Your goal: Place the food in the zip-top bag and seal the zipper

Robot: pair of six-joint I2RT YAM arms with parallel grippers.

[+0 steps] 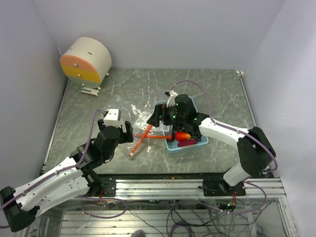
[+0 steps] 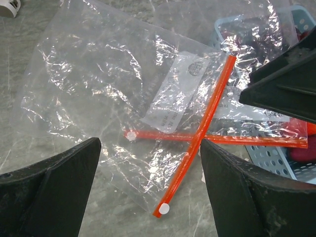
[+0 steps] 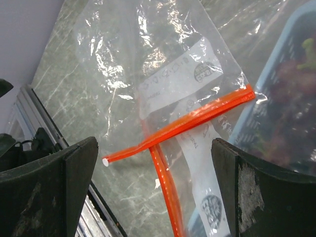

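Note:
Two clear zip bags with red zipper strips overlap on the table. The upper bag has its strip running slantwise across the strip of the lower bag, whose end lies over a blue basket. Inside the basket are a red and orange pepper-like item and a dark red one. My left gripper stands open left of the strips, nothing between its fingers. Above the strips and the basket's left side hangs my right gripper, also open and empty. Its arm hides part of the basket.
A white rounded box with an orange and yellow front stands at the back left. The grey tabletop is otherwise clear at the back and right. A metal rail runs along the front edge.

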